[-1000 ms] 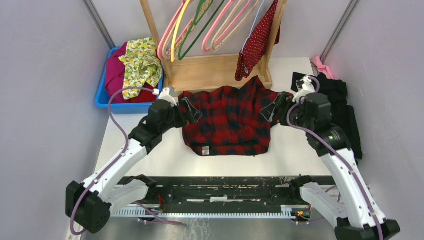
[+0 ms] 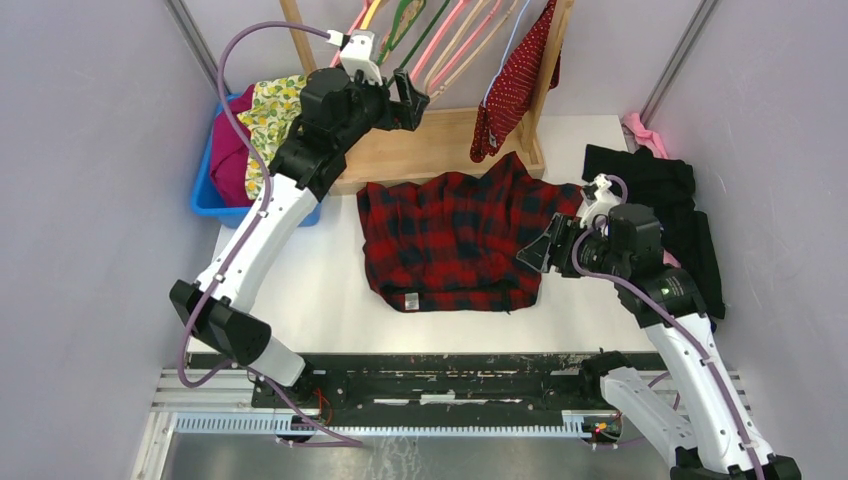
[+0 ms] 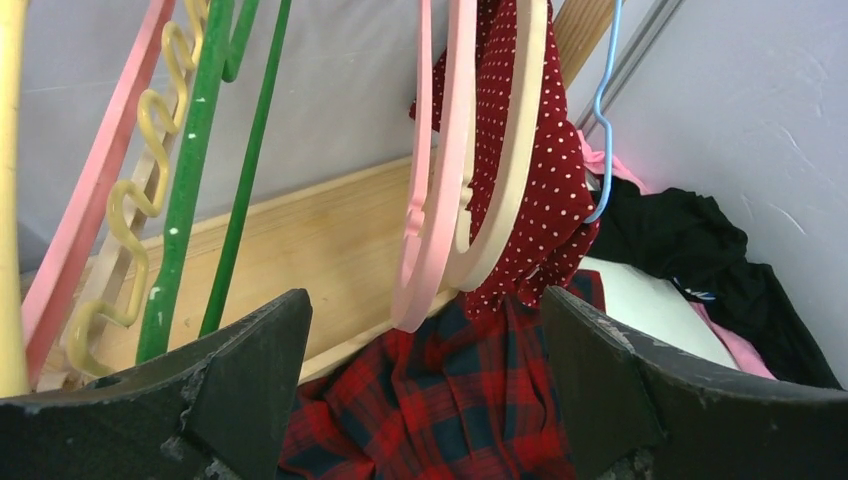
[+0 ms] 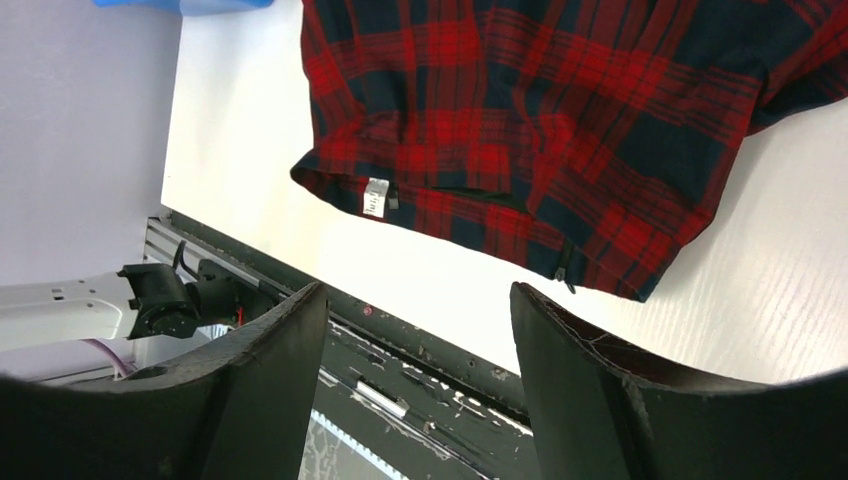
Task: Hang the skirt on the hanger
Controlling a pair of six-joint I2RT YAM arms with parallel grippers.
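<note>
A red and dark-blue plaid skirt [image 2: 450,240] lies spread flat on the white table, its waistband with a white tag [image 4: 375,197] toward the front edge. Above the wooden rack base hang several hangers; a pink hanger [image 3: 437,230] and a cream one beside it dangle ahead of my left gripper. That gripper is open and raised at the hangers, with green ones [image 3: 190,190] off to its left; nothing is gripped. Over the skirt's right side hovers my right gripper [image 2: 533,257], its fingers [image 4: 265,370] apart and no cloth between them.
On the rack's right, a dotted dark-red garment [image 2: 513,85] hangs from a light-blue hanger. A blue bin [image 2: 205,190] with clothes stands at the back left. Black cloth [image 2: 645,180] lies at the right. Bare table shows in front of the skirt.
My left gripper has risen from beside the skirt up to the hangers. The right gripper has moved only slightly. The skirt lies unchanged.
</note>
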